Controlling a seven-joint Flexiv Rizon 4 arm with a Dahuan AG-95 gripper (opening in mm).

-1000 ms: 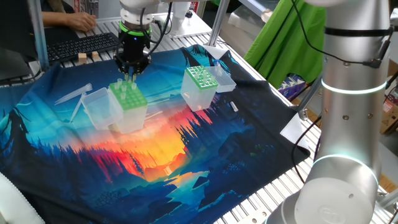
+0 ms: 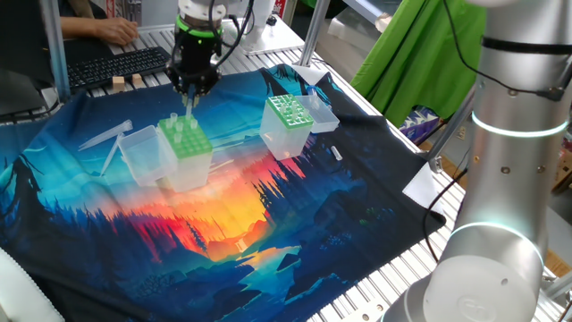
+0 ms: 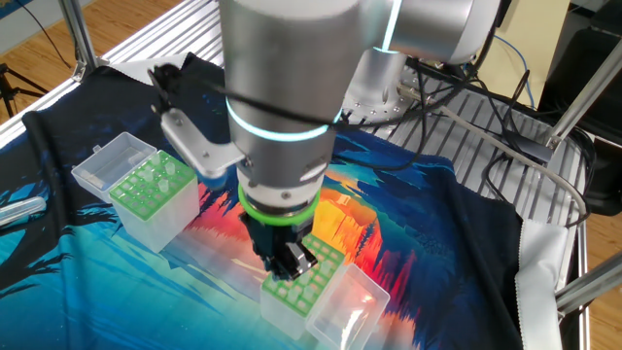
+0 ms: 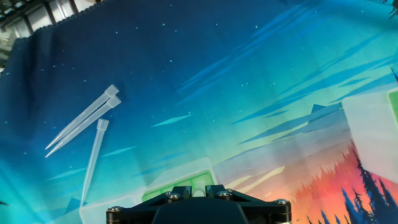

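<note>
Over the near-left pipette tip box (image 2: 186,163), in exterior view 1, hangs my gripper (image 2: 189,97), its fingers pointing down above the green rack (image 2: 189,141). A few translucent tips (image 2: 177,125) stand in that rack. From exterior view 2, the gripper (image 3: 295,262) covers part of the same green rack (image 3: 316,282). The wrist view shows the gripper at the bottom edge, a small whitish round thing between or beyond its fingertips. Whether the fingers grip it is unclear. Three loose tips (image 4: 93,158) lie on the printed cloth.
A second tip box (image 2: 286,139) with a green rack and open lid (image 2: 322,116) stands to the right. The first box's open lid (image 2: 146,154) lies at its left. A keyboard (image 2: 116,67) and a person's hand (image 2: 114,30) are behind. The cloth's front is clear.
In exterior view 1 my gripper has shifted slightly right and a little up the picture above the rack. The boxes and loose tips have not moved.
</note>
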